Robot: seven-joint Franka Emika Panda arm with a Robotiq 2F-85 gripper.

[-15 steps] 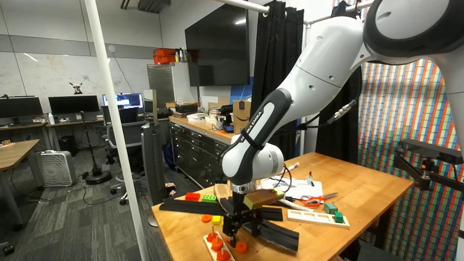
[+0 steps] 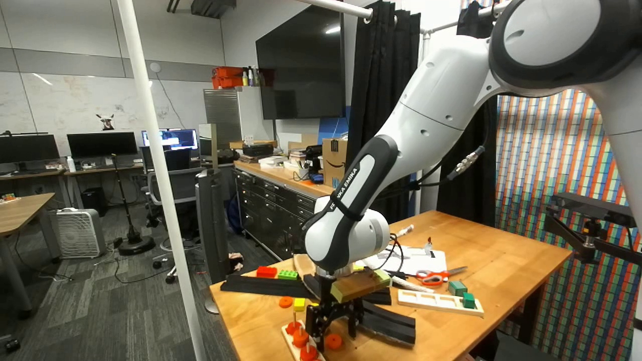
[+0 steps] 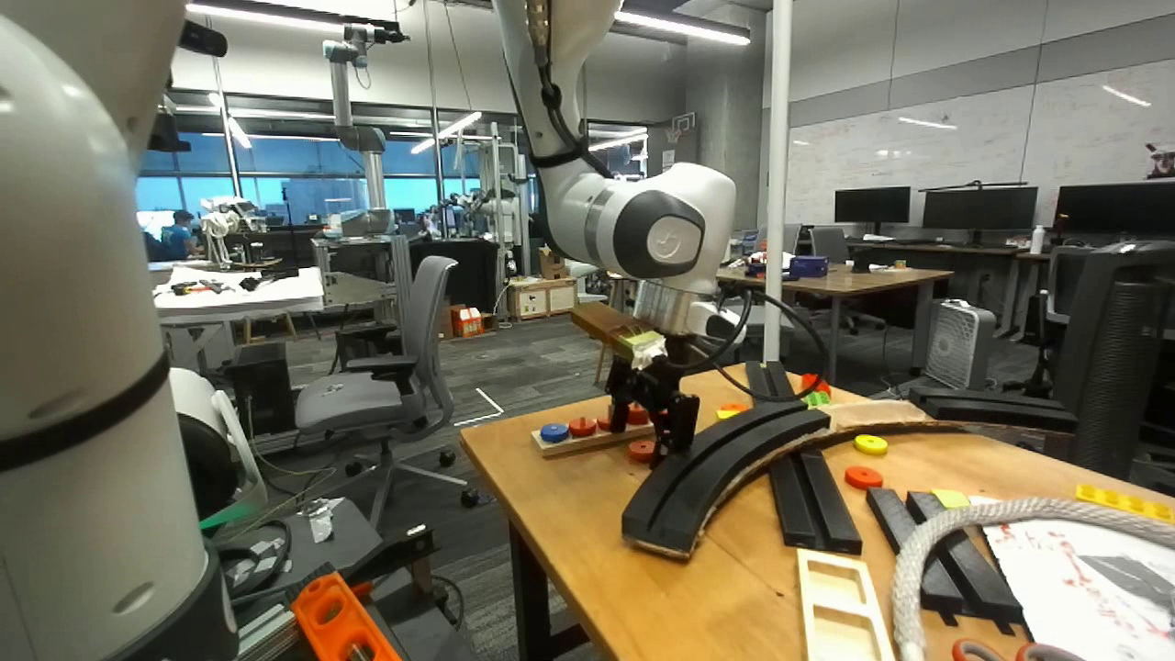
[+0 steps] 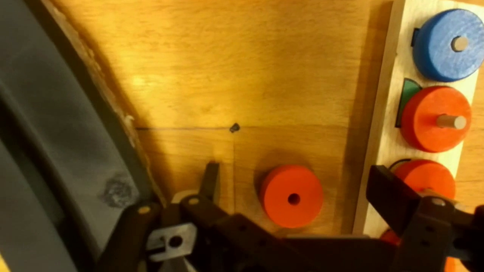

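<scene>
My gripper stands open low over the table, with a loose red disc [image 4: 292, 195] lying in the gap between its spread fingers. The disc has a small centre hole and rests flat on the wood. In exterior view 1 the same red disc [image 2: 332, 342] shows beneath the gripper [image 2: 335, 331]. Beside it is a wooden peg board [image 4: 381, 127] carrying a blue disc [image 4: 449, 45], a red disc [image 4: 436, 118] and further red discs on its pegs. One finger [image 4: 392, 199] hangs over the board's edge and partly hides its lower discs.
A black curved track [image 3: 721, 474] lies close on the gripper's other side. Farther off are an orange disc [image 2: 286, 302], a yellow block [image 2: 299, 304], scissors [image 2: 432, 277] and a wooden tray [image 2: 415, 298] holding a green block [image 2: 468, 300]. The table's front right is bare.
The arm has come lower, bringing the gripper down around the loose red disc, with its fingers visibly spread now. The curved track's near end sits very slightly farther right.
</scene>
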